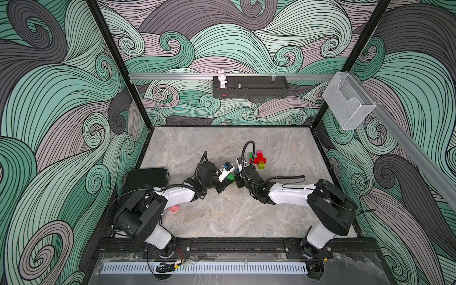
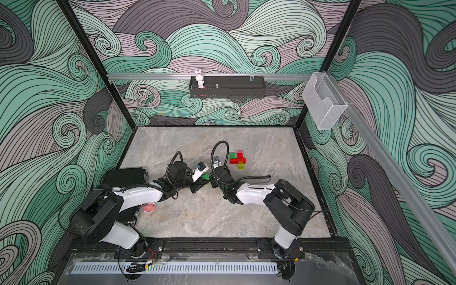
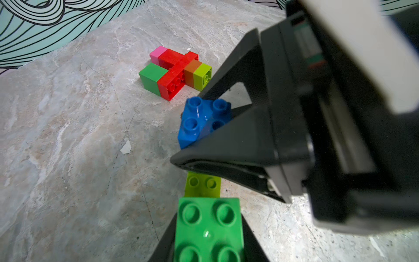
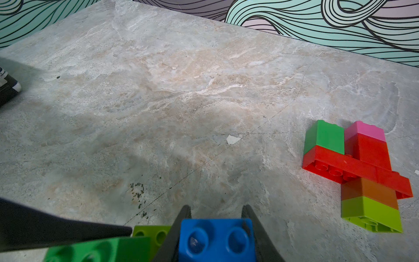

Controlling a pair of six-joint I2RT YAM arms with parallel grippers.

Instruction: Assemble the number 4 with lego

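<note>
In the left wrist view my left gripper is shut on a green brick [image 3: 208, 218], studs up. A lime brick [image 3: 203, 185] shows just past its far end; whether the two are joined is hard to tell. My right gripper is shut on a blue brick [image 4: 217, 242], also studs up. The blue brick is beyond the lime one in the left wrist view, with a gap in the picture between them. From above, both grippers face each other closely near the middle of the table.
A joined piece with red bricks [image 4: 371, 150], an orange brick [image 4: 368, 192], and green, pink and lime ones lies behind the right gripper. A black box [image 1: 147, 180] and a pink item [image 1: 173, 208] are at the left. The back table [image 1: 204, 140] is clear but for the joined piece.
</note>
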